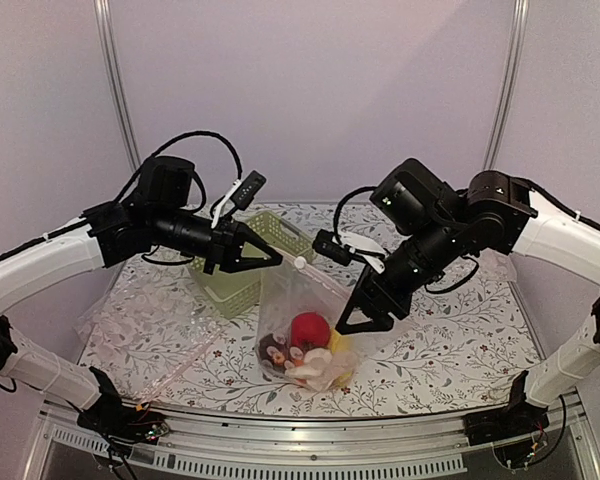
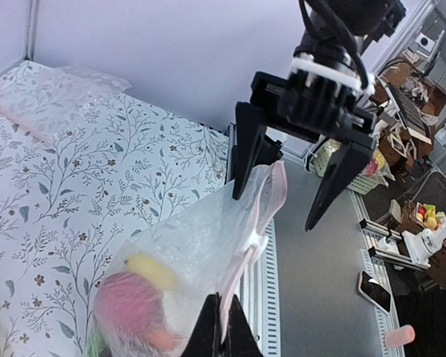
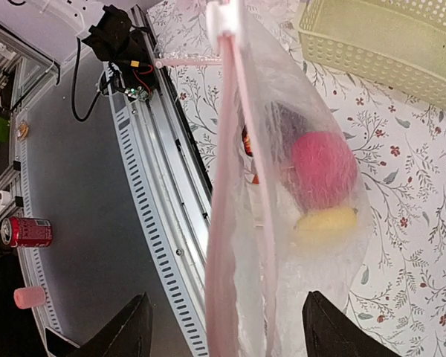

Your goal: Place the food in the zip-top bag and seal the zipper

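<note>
A clear zip top bag (image 1: 285, 305) hangs from my left gripper (image 1: 276, 260), which is shut on one end of its pinkish top edge; in the left wrist view that edge runs between the fingertips. Inside are a red round food (image 1: 310, 330), a yellow piece (image 2: 150, 271) and pale and dark pieces. A white slider (image 2: 257, 242) sits on the zipper a little way from my left fingers. My right gripper is open, its fingers either side of the bag's other end, where the two zipper strips (image 3: 224, 275) stand apart.
Behind the left arm stands a green basket (image 1: 235, 290). Flat clear bags (image 1: 145, 335) lie on the patterned table (image 1: 460, 350) at left. The table's right side is largely clear.
</note>
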